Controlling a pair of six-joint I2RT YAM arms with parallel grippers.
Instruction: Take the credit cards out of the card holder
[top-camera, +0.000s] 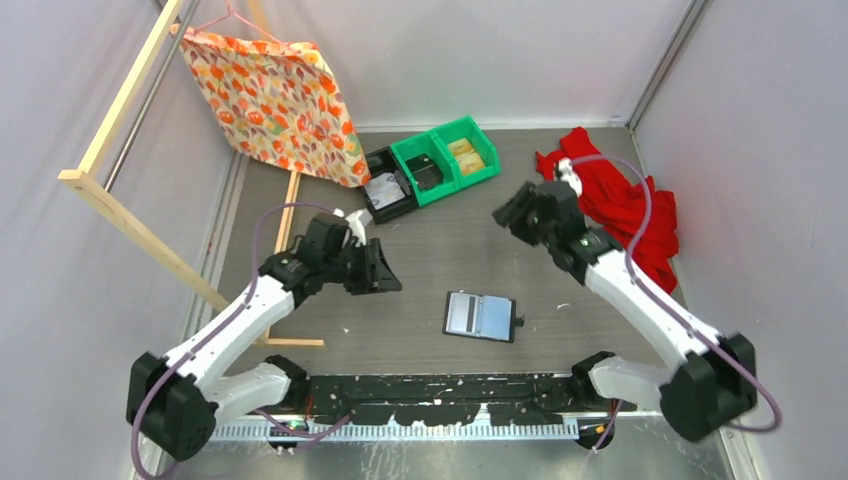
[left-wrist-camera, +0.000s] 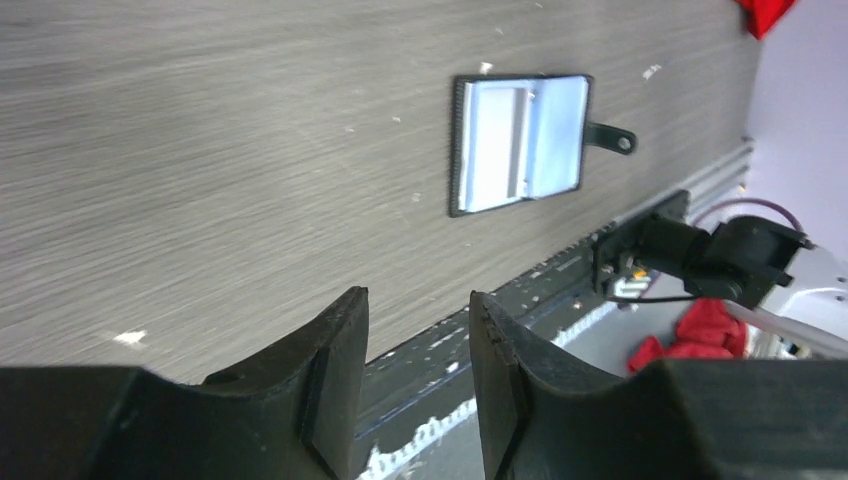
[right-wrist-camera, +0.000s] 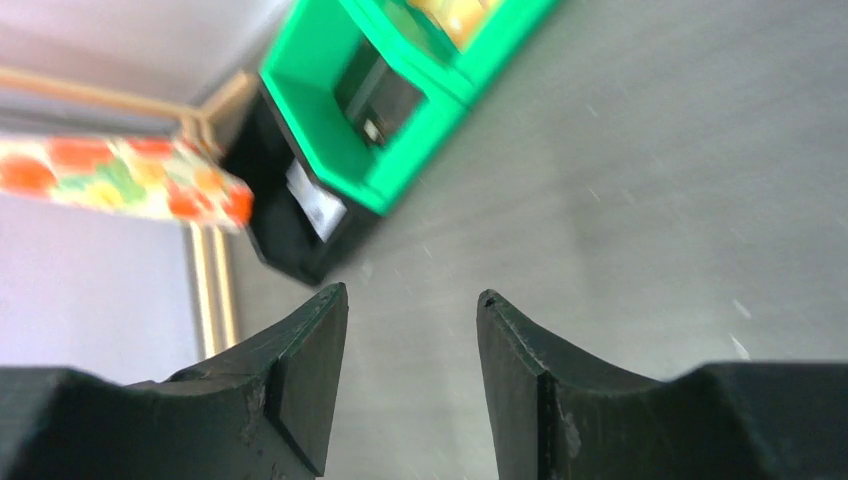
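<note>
The card holder (top-camera: 494, 316) lies open and flat on the table in front of the bins, a dark edge and tab round pale blue and white inner panels; individual cards cannot be told apart. The left wrist view shows the same holder (left-wrist-camera: 550, 135) ahead and to the right of my left gripper, which stands open and empty. In the top view that gripper is left of the holder, a little farther back. My right gripper is open with nothing between its fingers, over bare table right of the bins and behind the holder.
Green bins (top-camera: 478, 175) and a black bin (top-camera: 395, 208) stand at the back. A red cloth (top-camera: 630, 230) lies at the right. At the left a wooden frame (top-camera: 135, 220) carries a floral cloth (top-camera: 270, 100). The centre of the table is clear but for the card holder.
</note>
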